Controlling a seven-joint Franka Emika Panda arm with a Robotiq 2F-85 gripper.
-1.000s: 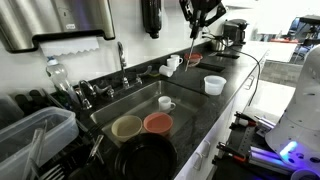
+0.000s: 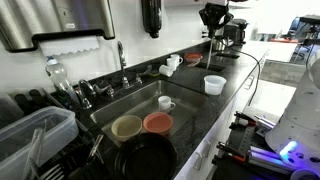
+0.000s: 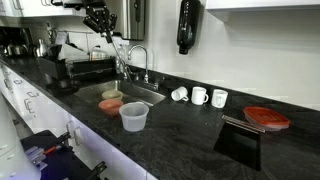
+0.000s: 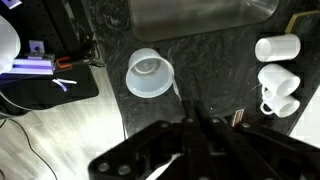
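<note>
High above the counter hangs my gripper, shut on a long thin stick-like utensil that points down. The utensil's far end looks close to the white tub in the wrist view, overlapping its right rim, though the height between them cannot be told there. In exterior view 2 the gripper is up at the left, well over the counter, with the tub lower and to the right. The tub stands upright on the dark counter near its front edge. The fingers' grip on the utensil is dark and hard to make out.
Beside the tub lies the sink, with a tan bowl and a pink bowl. White mugs stand along the wall. A food container with a red lid and a black tray sit at the right. Counter between is clear.
In exterior view 1 my gripper has moved right and away from the camera, over the counter beyond the sink, carrying the thin utensil. The tub and bowls have stayed put.
</note>
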